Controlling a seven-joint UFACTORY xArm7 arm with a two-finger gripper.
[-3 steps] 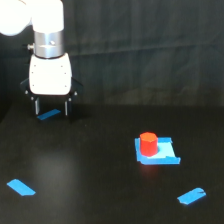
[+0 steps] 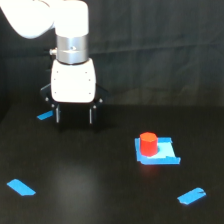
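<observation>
My white arm reaches down at the upper left, and its gripper (image 2: 74,115) points at the dark surface with two thin fingers spread apart and nothing between them. A red cylinder (image 2: 148,144) stands upright on the left part of a white square (image 2: 165,150) edged with blue, right of the middle of the view. The gripper is well to the left of the red cylinder and farther back, not touching it.
Strips of blue tape lie on the dark table: one (image 2: 45,115) beside the gripper, one (image 2: 21,187) at the front left, one (image 2: 191,196) at the front right. A dark curtain (image 2: 160,50) hangs behind. The middle of the table is clear.
My arm and gripper have moved to the right and a little lower in the view. The fingers remain apart. The red cylinder and the blue-edged square have not moved.
</observation>
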